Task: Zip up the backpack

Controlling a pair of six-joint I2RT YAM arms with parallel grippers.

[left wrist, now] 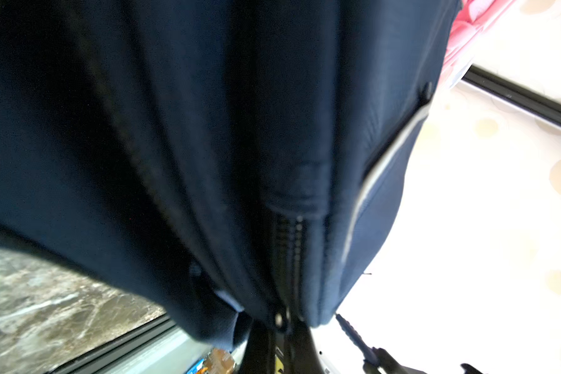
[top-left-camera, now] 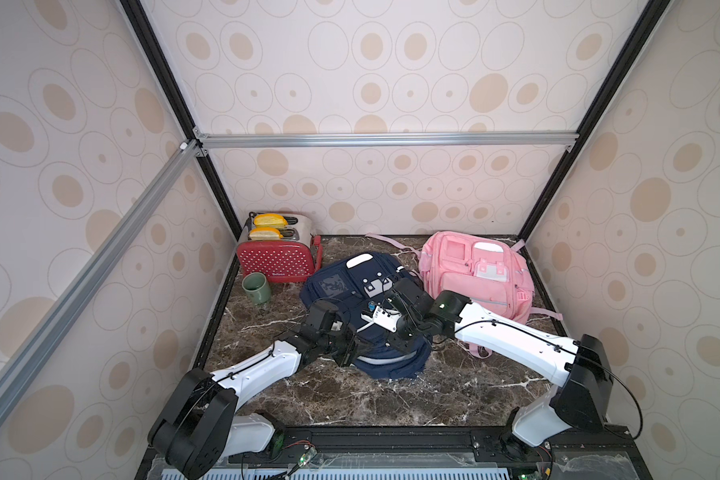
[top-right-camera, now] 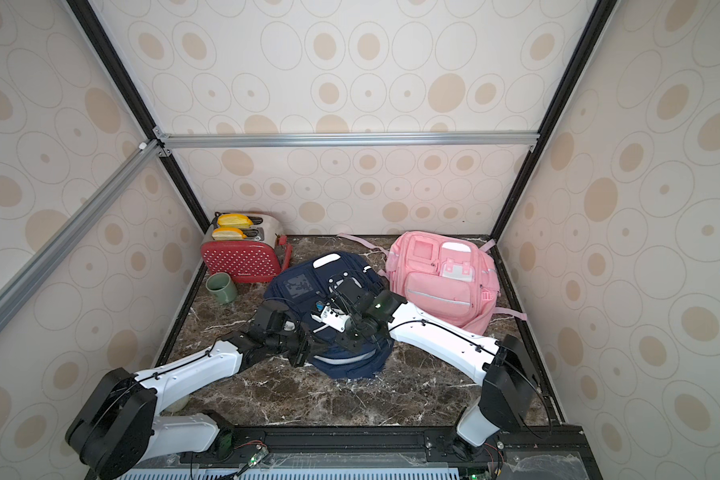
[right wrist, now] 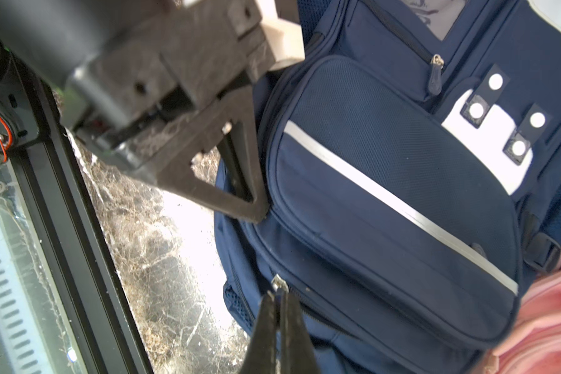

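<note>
A navy backpack [top-left-camera: 388,360] lies mid-table, partly hidden under both arms. My left gripper is shut at its side, beside a zipper track [left wrist: 290,255] with a small metal piece at the fingertips; whether that is held is unclear. My right gripper is shut over the lower front zipper, its tips at a metal zipper pull [right wrist: 279,282]; I cannot tell whether it grips it. A stretch of that zipper to the right looks dark, perhaps open.
A pink backpack [top-left-camera: 480,256] lies back right. A red toaster [top-left-camera: 272,260] with yellow items in its slots stands back left, a green mug [top-left-camera: 256,289] in front of it. Bare table shows at the front.
</note>
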